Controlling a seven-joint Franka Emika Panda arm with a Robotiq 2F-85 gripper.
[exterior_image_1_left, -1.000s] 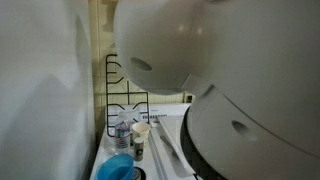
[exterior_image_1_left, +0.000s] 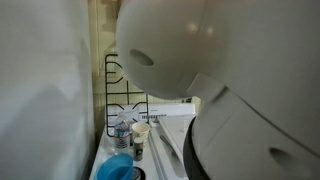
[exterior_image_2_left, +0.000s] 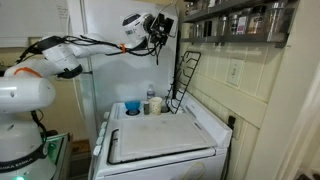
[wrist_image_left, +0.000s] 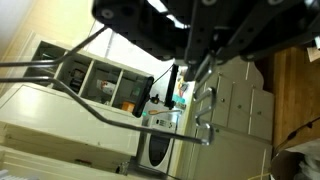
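Note:
High above the stove, my gripper (exterior_image_2_left: 158, 38) shows at the end of the raised arm in exterior view 2. The dark fingers come in from the top of the wrist view, shut on a grey wire object (wrist_image_left: 100, 112). Its long bent wires reach left from the fingers, with a curled end below them. The exact contact is hard to make out. In exterior view 1 the white arm (exterior_image_1_left: 170, 40) fills much of the picture and the gripper is out of sight.
A black wire rack (exterior_image_1_left: 112, 82) stands against the wall behind the stove. Near it are a clear bottle (exterior_image_1_left: 122, 134), a light cup (exterior_image_1_left: 141, 130), a small jar (exterior_image_1_left: 138, 148) and a blue bowl (exterior_image_1_left: 116, 168). The white stovetop (exterior_image_2_left: 160, 135) is clear; a jar shelf (exterior_image_2_left: 240, 30) hangs at the right.
In exterior view 1 the arm's white links have shifted and turned slightly. The rack, bottle, cup and bowl stand where they were.

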